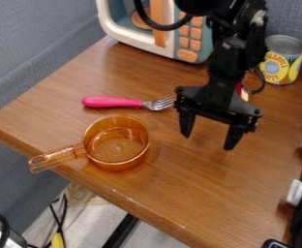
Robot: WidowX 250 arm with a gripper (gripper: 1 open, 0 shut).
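My black gripper (208,131) hangs over the middle-right of the wooden table, its fingers open and pointing down, nothing seen between them. To its left lies a fork with a pink handle (112,102), tines toward the gripper. An amber transparent pot (115,145) with a handle sits at the lower left of the table.
A toy microwave (166,34) stands at the back, a yellow can (282,64) at the back right, a red object partly behind the gripper. A dark appliance with white knobs (301,208) lines the right edge. The lower middle of the table is clear.
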